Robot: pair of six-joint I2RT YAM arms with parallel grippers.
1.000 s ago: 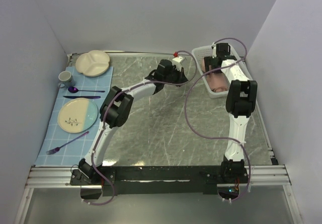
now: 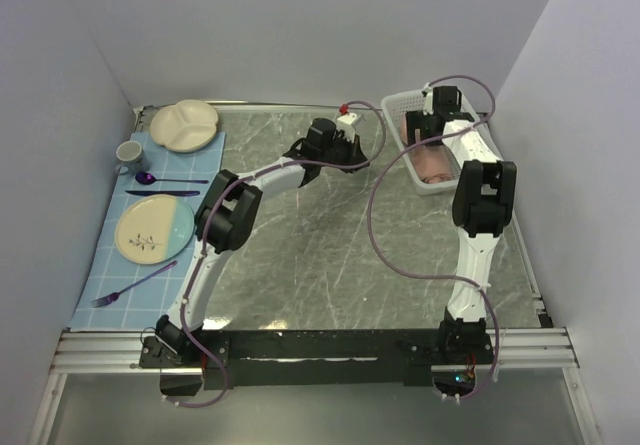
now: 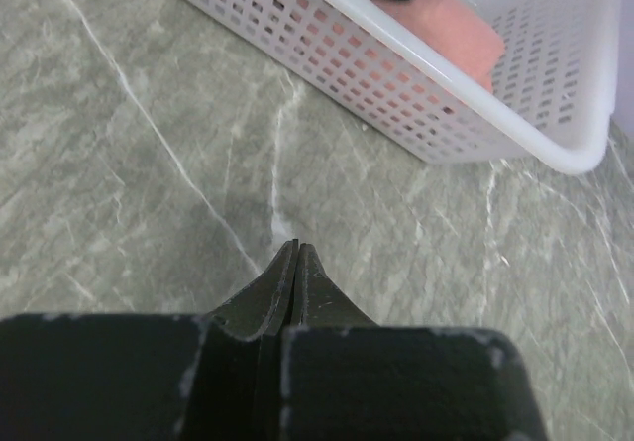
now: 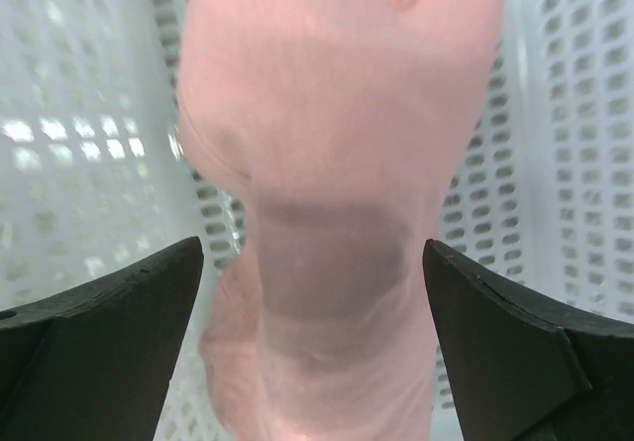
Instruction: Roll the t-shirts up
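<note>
A pink rolled cloth (image 4: 337, 223), seemingly a t shirt, lies lengthwise inside the white perforated basket (image 2: 452, 186). In the right wrist view my right gripper is open, one finger on each side of the cloth; whether they touch it cannot be told. From the top, the right arm covers part of the pink cloth (image 2: 431, 163). My left gripper is shut over bare grey tabletop, left of the basket, with nothing showing between its fingertips. Past it in the left wrist view, the basket's wall (image 3: 396, 104) shows with pink cloth (image 3: 451, 30) inside.
On the left, a blue mat (image 2: 120, 235) carries a round plate (image 2: 143, 235), a divided plate (image 2: 184, 125), a mug (image 2: 130, 155) and purple-handled cutlery. The grey table (image 2: 310, 255) is clear in the middle. Purple cables loop near both arms.
My right gripper stays over the basket, having shifted slightly down and back up, now a touch further right. The pink cloth's near end looks looser. The left gripper has barely moved.
</note>
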